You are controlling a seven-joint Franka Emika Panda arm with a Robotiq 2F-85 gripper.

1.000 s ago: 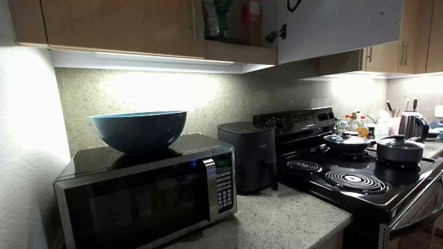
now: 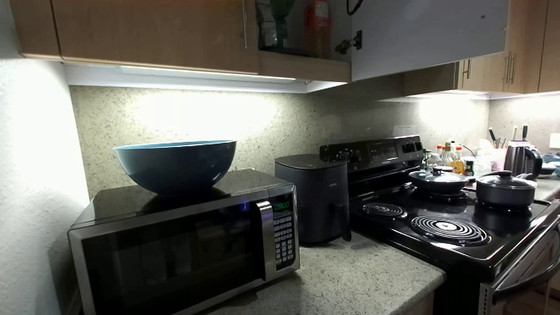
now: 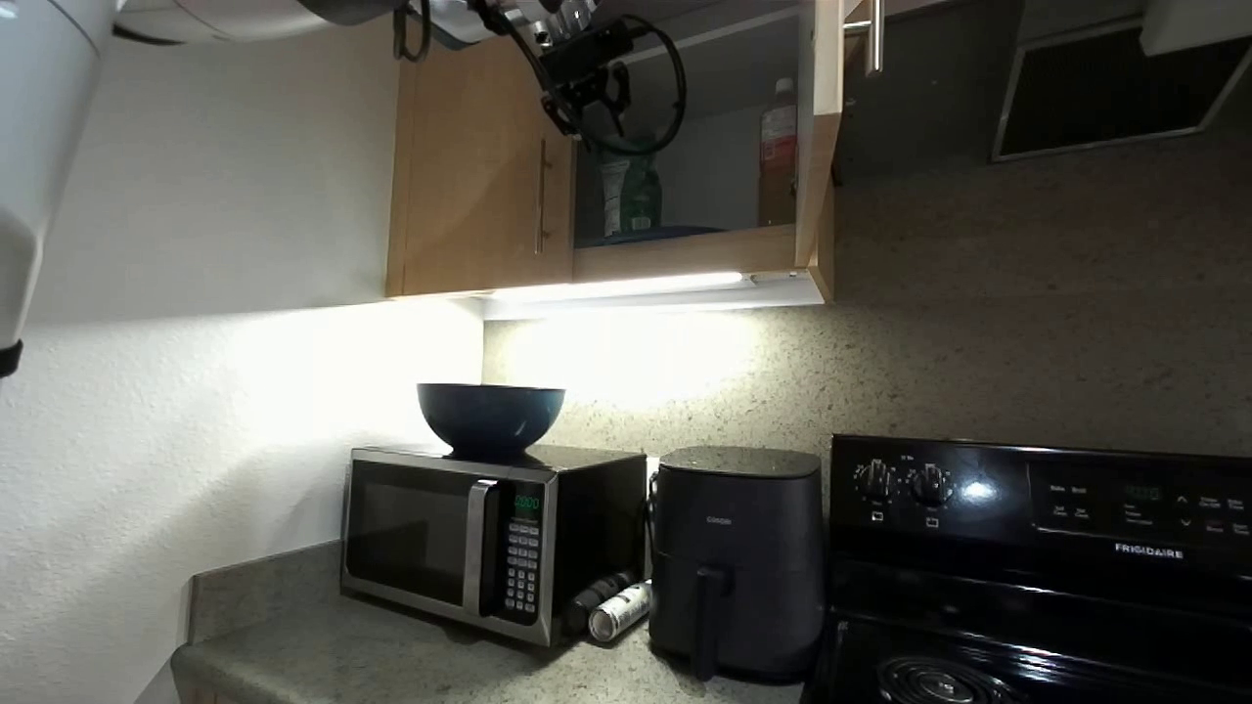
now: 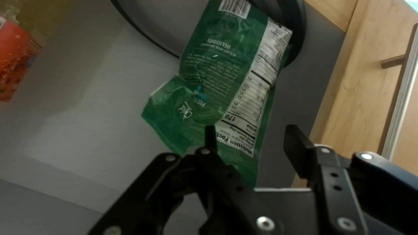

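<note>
A crumpled green pouch [image 4: 219,74] with a white nutrition panel fills the middle of the wrist view, inside the open upper cabinet [image 3: 704,260]. My gripper is open, its two black fingers well apart with the pouch's lower part showing in the gap. Whether the fingers stand around the pouch or short of it, I cannot tell. In exterior view 2 the gripper's dark body [image 3: 587,82] is at the cabinet opening, above the green pouch [image 3: 641,198]. Exterior view 1 shows only part of the pouch [image 2: 281,9], cut by the top edge.
An orange-labelled bottle [image 3: 778,135] stands right of the pouch. The open cabinet door [image 3: 822,141] bounds the opening on the right. Below, a blue bowl [image 3: 490,417] rests on the microwave [image 3: 411,528], with an air fryer [image 3: 737,563] alongside.
In exterior view 1 the black cable loop at the top has shifted left. The green pouch's visible outline there is slightly different. Everything on the counter looks unchanged.
</note>
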